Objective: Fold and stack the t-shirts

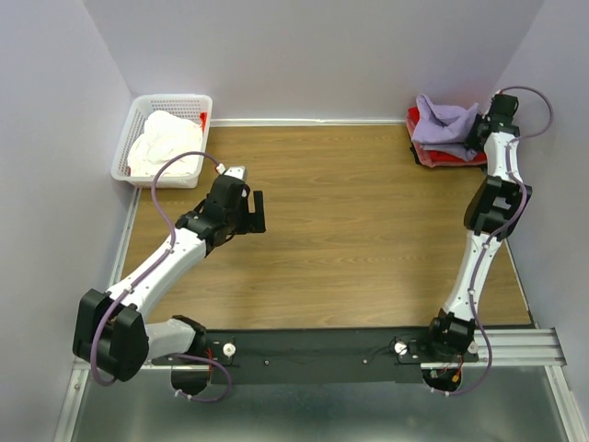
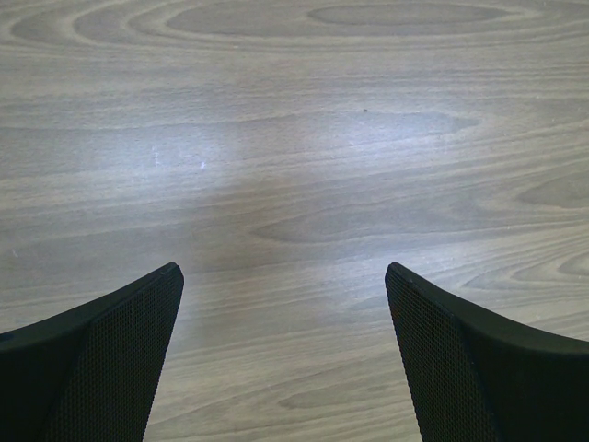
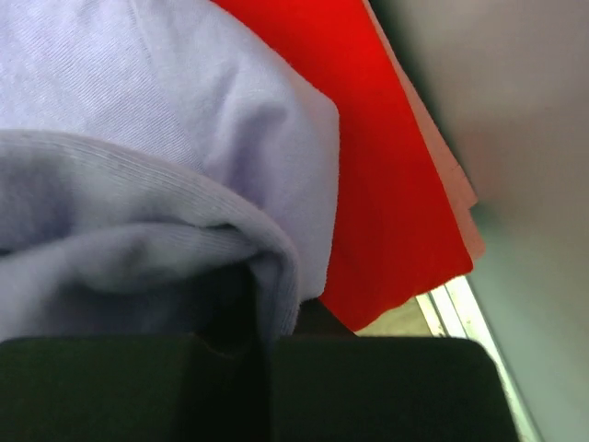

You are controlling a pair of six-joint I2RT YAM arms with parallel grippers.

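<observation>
A lavender shirt (image 1: 444, 124) lies rumpled on top of a stack at the table's back right corner. Beneath it are a red shirt (image 1: 448, 158) and a pinkish one (image 1: 422, 152). My right gripper (image 1: 477, 138) is shut on the lavender shirt at the stack's right side. In the right wrist view the lavender cloth (image 3: 120, 212) runs down between the fingers, with the red shirt (image 3: 396, 212) and the pink edge (image 3: 444, 170) showing beside it. Over bare wood at the left, my left gripper (image 1: 260, 212) stands open, nothing between its fingers.
A white basket (image 1: 125, 147) with white cloth (image 1: 164, 138) and a bit of red stands at the back left. The wooden table (image 1: 340, 239) is clear across its middle. Walls rise close behind and right of the stack.
</observation>
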